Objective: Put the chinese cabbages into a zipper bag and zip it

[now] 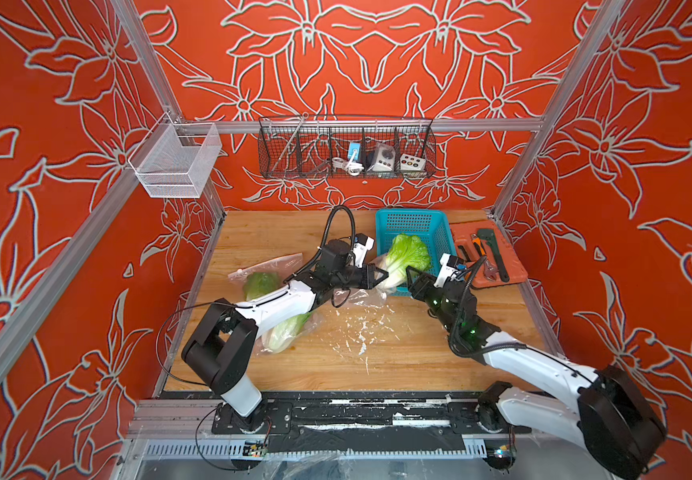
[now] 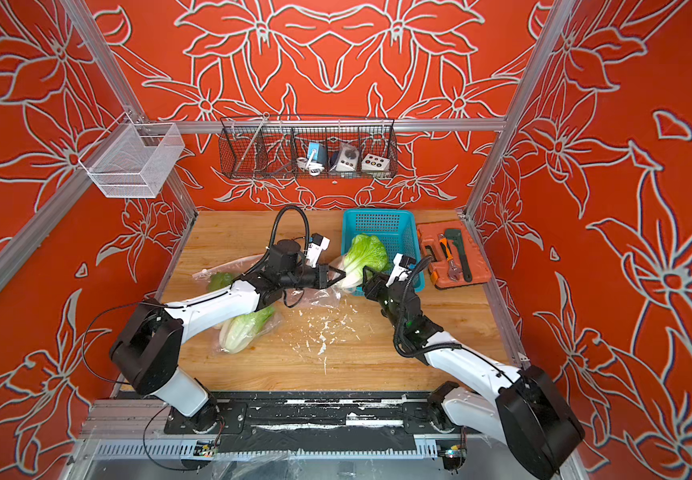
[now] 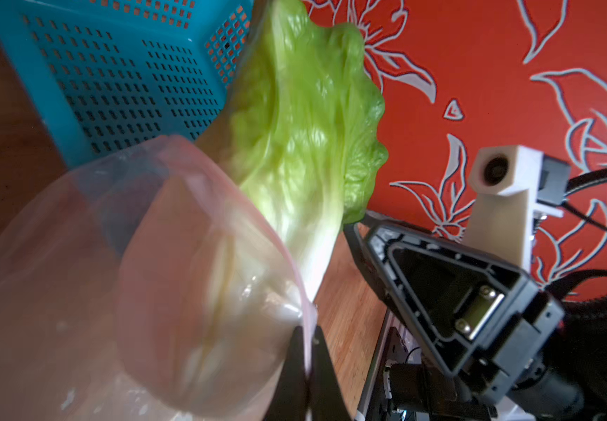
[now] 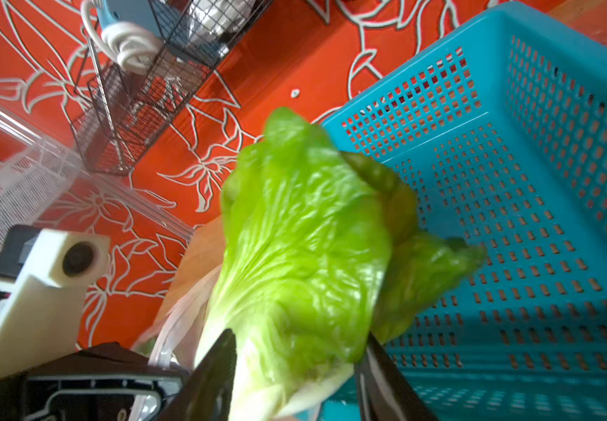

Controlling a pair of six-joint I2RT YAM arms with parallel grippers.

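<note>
A leafy Chinese cabbage (image 3: 289,182) hangs over the blue basket, its white base inside the mouth of a clear zipper bag (image 3: 177,280) and its green top sticking out. My left gripper is shut on the bag's pink-edged rim. The fingers of my right gripper stand apart on either side of the cabbage's lower part; whether they press on it is unclear. Left of these, a second bag (image 1: 272,261) lies on the table with cabbages (image 1: 286,332) inside, partly hidden by my left arm.
The blue basket (image 4: 562,231) stands at the back under the cabbage, its visible floor bare. An orange tool tray (image 1: 513,268) lies to its right. White scraps (image 1: 361,328) litter the table's front middle. A wire rack (image 1: 346,148) hangs behind.
</note>
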